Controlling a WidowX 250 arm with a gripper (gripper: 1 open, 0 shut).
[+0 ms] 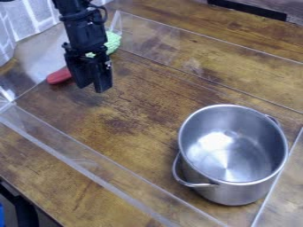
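My black gripper (91, 82) hangs low over the wooden surface at the upper left, its two fingers spread apart with nothing visible between them. A red object (59, 76) lies just left of it, partly hidden behind the arm. A pale green textured object (112, 41) sits behind the arm. At the lower right stands an empty steel pot (231, 156) with side handles.
Clear plastic walls border the wooden work area (142, 124) on several sides. The middle of the surface, between my gripper and the pot, is bare.
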